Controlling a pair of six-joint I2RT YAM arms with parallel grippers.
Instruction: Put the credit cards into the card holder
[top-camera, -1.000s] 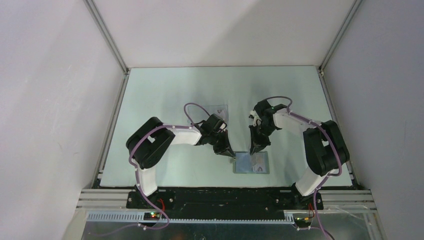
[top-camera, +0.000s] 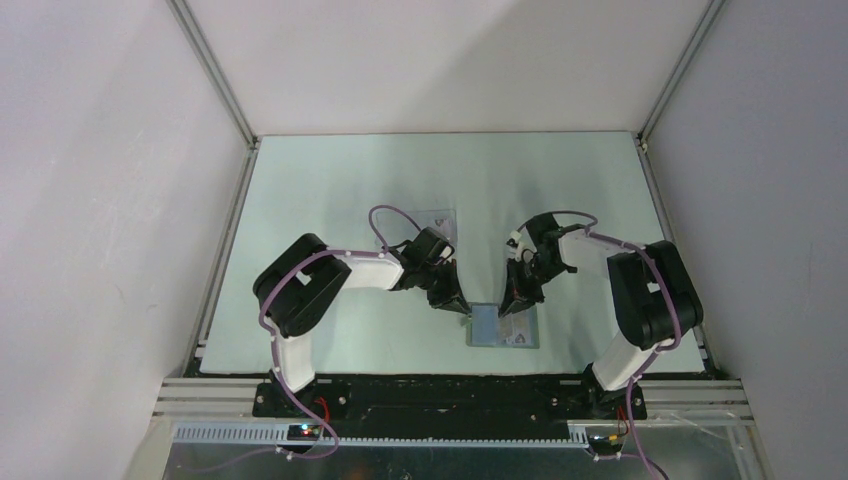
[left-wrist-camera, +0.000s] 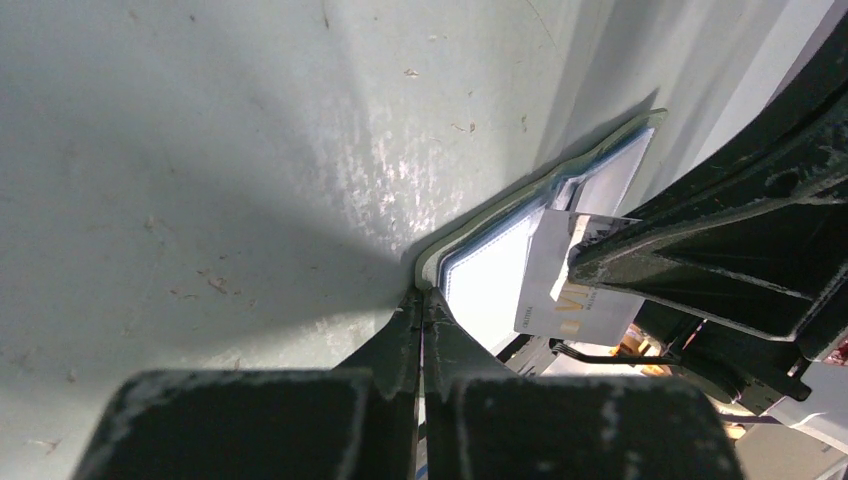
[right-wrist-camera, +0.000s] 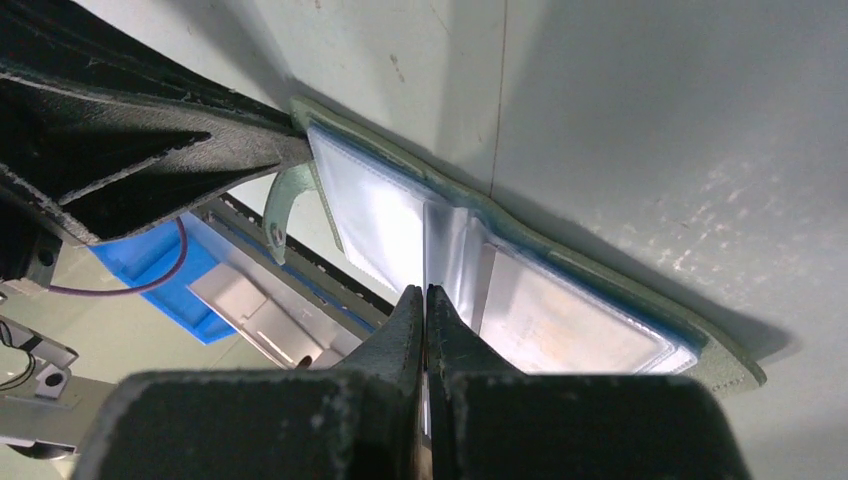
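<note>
The open card holder (top-camera: 483, 325) lies near the table's front edge, green-rimmed with clear sleeves. Its left end is beside my left gripper, which is shut at the green rim (left-wrist-camera: 428, 265) with nothing showing between its fingers. Above the sleeves stands my right gripper (top-camera: 502, 313), its fingers closed on a thin grey card. That card (left-wrist-camera: 553, 300) shows its printed face in the left wrist view, tilted over the holder. From the right wrist view it appears nearly edge-on, as a translucent strip (right-wrist-camera: 452, 255) at the fingertips. Whether its lower edge is inside a sleeve, I cannot tell.
A clear sheet or tray (top-camera: 445, 217) with a small dark print lies behind my left arm, partly covered by it. Much of the table (top-camera: 320, 180) is bare. The dark front rail (top-camera: 450, 405) runs close to the holder.
My right gripper has come forward over the holder. My left arm and the holder look unmoved.
</note>
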